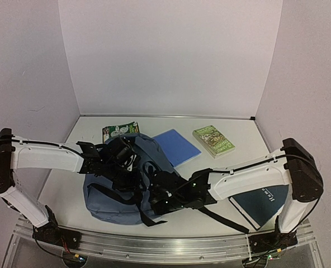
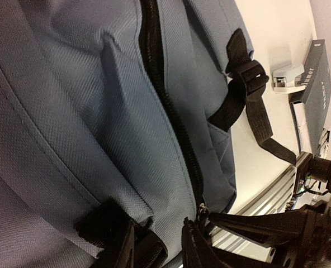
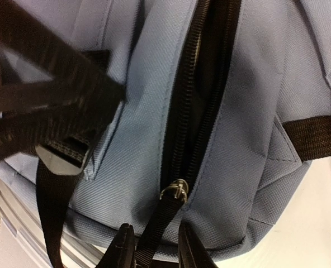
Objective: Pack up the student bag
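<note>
A blue-grey bag [image 1: 112, 209] lies on the left of the table with its straps loose. In the right wrist view its black zipper [image 3: 181, 120] is parted above a metal slider [image 3: 175, 190]. The slider's black pull tab [image 3: 159, 223] runs down between the separated fingers of my right gripper, which looks open around it. My left gripper is over the bag's front, its fingers apart above fabric and a black strap [image 2: 107, 223]; whether it touches the strap is unclear. The right gripper's dark fingers [image 2: 255, 226] reach in beside the slider in the left wrist view.
A blue folder [image 1: 176, 147] and a green book [image 1: 213, 140] lie behind the bag. Another book [image 1: 119, 129] is partly hidden at back left. A dark book [image 1: 260, 204] lies under the right arm, with a small white object [image 2: 288, 78] near it.
</note>
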